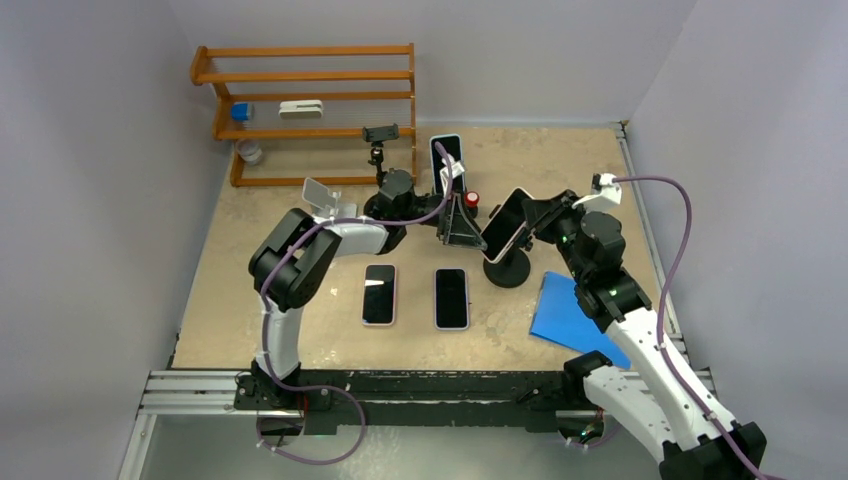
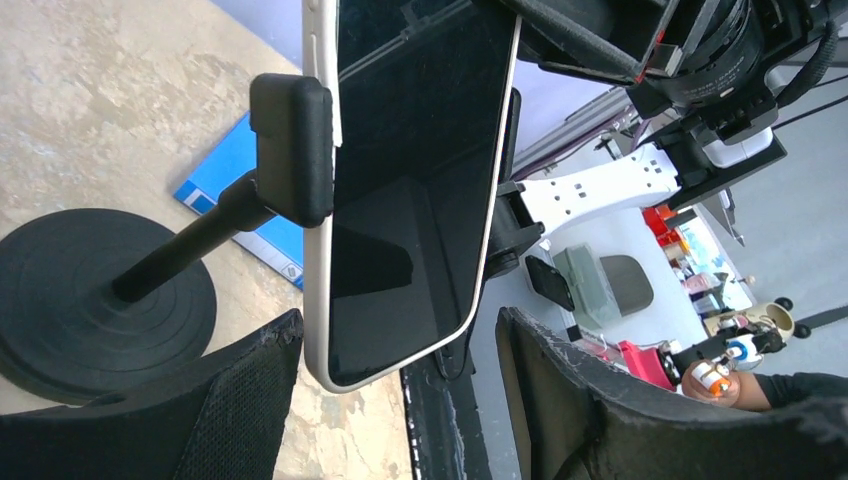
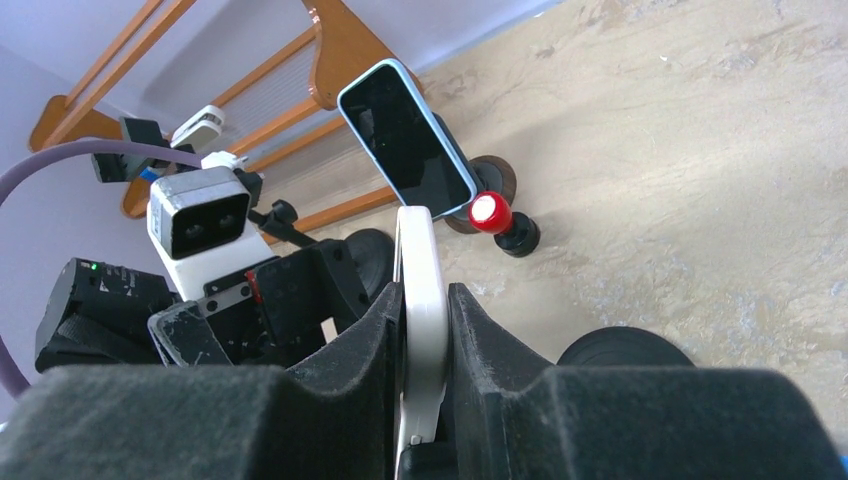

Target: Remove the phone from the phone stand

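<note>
A tilted phone with a pale edge (image 1: 506, 224) is clamped in the black stand (image 1: 507, 270), which has a round base. In the left wrist view the stand's clamp pad (image 2: 290, 148) still presses the side of the phone (image 2: 415, 240). My right gripper (image 1: 532, 216) is shut on the phone's upper right end; the right wrist view shows the phone's white edge (image 3: 424, 310) between its fingers. On the phone's left side, my left gripper (image 1: 474, 236) stands open. Its fingertips (image 2: 285, 335) lie either side of the phone's lower end, with no contact showing.
Two phones lie flat in front, a left one (image 1: 379, 295) and a right one (image 1: 451, 299). Another phone (image 1: 447, 163) leans behind, near a red-topped object (image 1: 471, 200). A blue folder (image 1: 578, 318) lies right; a wooden rack (image 1: 300, 180) stands back left.
</note>
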